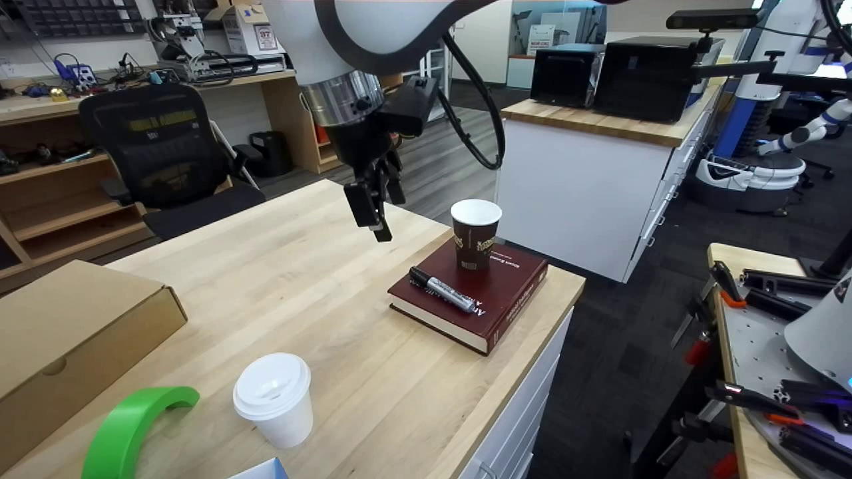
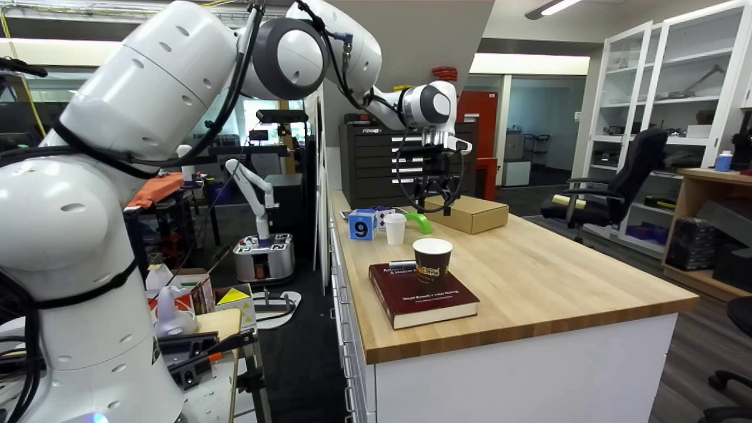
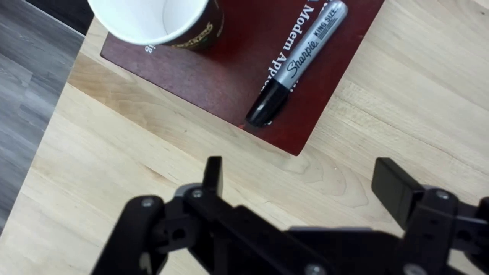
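Observation:
A dark red book (image 1: 511,275) lies flat near the table's corner. On it stands an upright dark paper cup (image 1: 474,239) with a white, empty-looking inside. Beside the cup, a silver Sharpie marker (image 3: 306,55) with a black cap rests on the cover. My gripper is open, its two fingers wide apart with only bare table seen between them. In the wrist view the book's near corner lies just beyond the fingertips. From exterior view 1, the gripper (image 1: 381,231) hangs above the table, to the left of the book and touching nothing.
A white lidded cup (image 1: 275,399), a green arch (image 1: 132,427) and a cardboard box (image 1: 80,335) occupy the table's other end. A blue box with a 9 (image 2: 363,224) stands just left of the white cup in exterior view 2. The table's middle is clear.

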